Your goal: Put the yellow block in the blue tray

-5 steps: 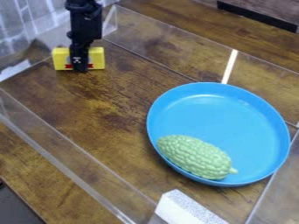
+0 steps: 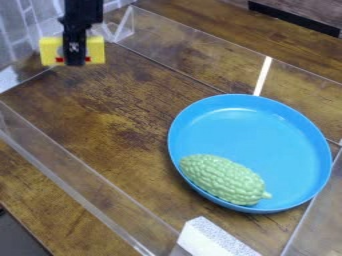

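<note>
In the camera view, the yellow block (image 2: 51, 51) is at the upper left, near the corner of the clear walls. My dark gripper (image 2: 76, 58) comes down from above and is shut on the block, with yellow showing on both sides of the fingers. Block and gripper appear raised off the wooden surface. The blue tray (image 2: 274, 135), round and shallow, lies at the right, well apart from the block.
A bumpy green vegetable (image 2: 225, 179) rests in the lower left part of the tray. Clear walls (image 2: 80, 190) border the area. A white block (image 2: 214, 240) sits by the bottom edge. Bare wood (image 2: 120, 120) stretches between gripper and tray.
The gripper and yellow block moved up and a little left together in the view. Tray and green vegetable have stayed put.
</note>
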